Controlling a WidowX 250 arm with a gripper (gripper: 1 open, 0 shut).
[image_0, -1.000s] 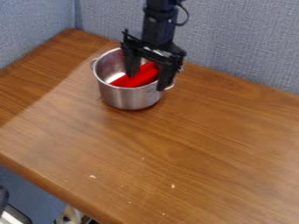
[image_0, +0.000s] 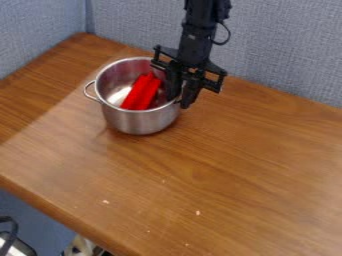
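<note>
A silver pot (image_0: 139, 119) with a side handle stands on the wooden table, holding a red oblong object (image_0: 140, 92). The black gripper (image_0: 177, 88) is at the pot's right rim, its fingers reaching down over that edge. The fingers are part open, and the pot's rim is between them.
The bare wooden table (image_0: 227, 190) is clear to the right and in front. Grey padded walls stand behind it. The floor and some equipment show past the table's front left edge.
The gripper has moved from over the pot to its right rim. The pot has shifted slightly left and forward, and the red object inside now lies at a different angle.
</note>
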